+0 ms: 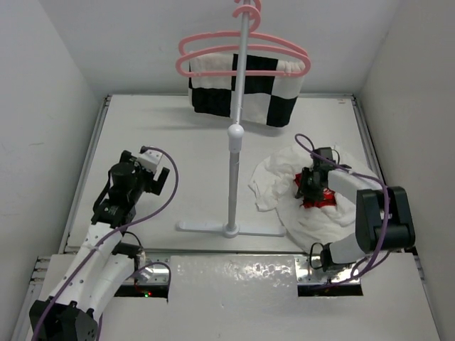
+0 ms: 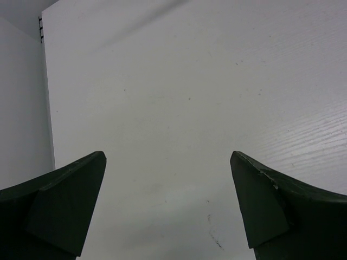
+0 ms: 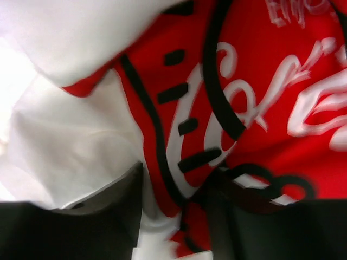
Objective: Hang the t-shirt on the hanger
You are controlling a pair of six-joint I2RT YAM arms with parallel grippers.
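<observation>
A white t shirt (image 1: 277, 177) with a red and black print (image 3: 282, 97) lies crumpled on the right of the table. My right gripper (image 1: 309, 186) is down on the printed area; in the right wrist view its blurred fingers press into the fabric, and how far they are closed is unclear. My left gripper (image 1: 146, 174) stands open over the bare left table, with nothing between its fingers. Two pink hangers (image 1: 206, 69) hang high on the white stand's pole (image 1: 233, 188).
A black and white checkered cloth (image 1: 252, 99) hangs behind the hangers. The stand's base (image 1: 195, 226) lies across the middle front of the table. The left half of the table (image 2: 157, 108) is clear. Walls enclose both sides and the back.
</observation>
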